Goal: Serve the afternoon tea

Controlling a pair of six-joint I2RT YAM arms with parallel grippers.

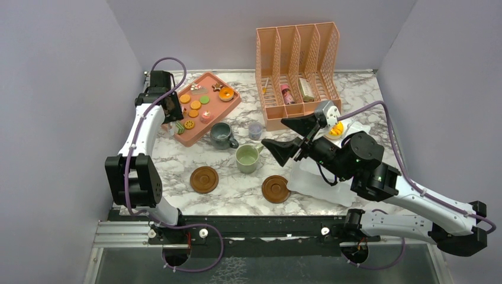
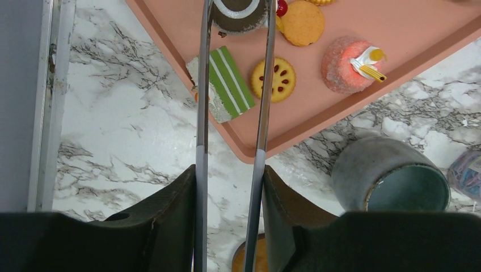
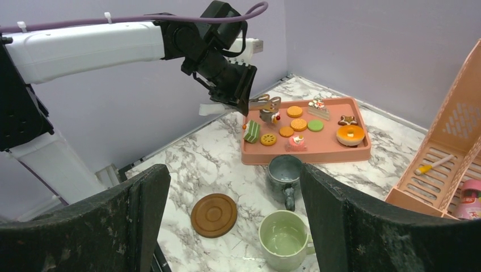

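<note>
My left gripper is shut on metal tongs [image 2: 202, 124], whose two long arms stand apart. They reach over the pink tray [image 2: 252, 152], one arm on each side of a brown cake with white icing [image 2: 238, 24]; whether they touch it I cannot tell. A green striped cake [image 2: 231, 85], a round biscuit [image 2: 282, 80] and a pink cake [image 2: 346, 65] lie nearby on the tray. Above the table's right half, my right gripper [image 1: 273, 134] stands open and empty. A grey mug [image 1: 222, 135] and a green mug [image 1: 247, 157] stand mid-table.
Two brown coasters, a left one [image 1: 204, 179] and a right one [image 1: 276, 189], lie toward the front. At the back is an orange rack [image 1: 274, 116] holding several items. A small clear cup [image 1: 255, 130] sits by the mugs. Part of a yellow-filled dish [image 1: 335, 128] shows behind the right arm.
</note>
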